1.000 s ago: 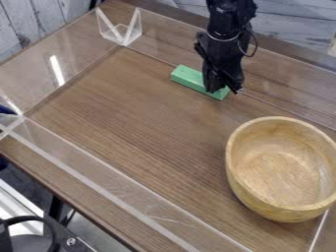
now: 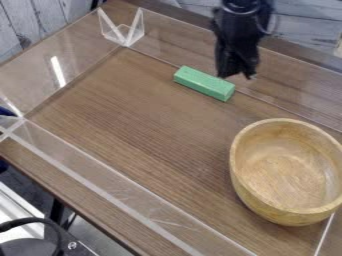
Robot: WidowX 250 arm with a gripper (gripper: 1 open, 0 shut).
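Observation:
The dark gripper (image 2: 235,70) is raised at the top of the view, above and behind a green rectangular block (image 2: 203,82) that lies on the wooden table (image 2: 120,140). The gripper is shut, with nothing seen between its fingers, though it is blurred.
A large light wooden bowl (image 2: 287,200) stands at the front right. A clear plastic piece (image 2: 122,27) is at the back left. The middle and left of the table are clear.
The gripper has moved up and back, away from the green block, which now lies fully in view and apart from it.

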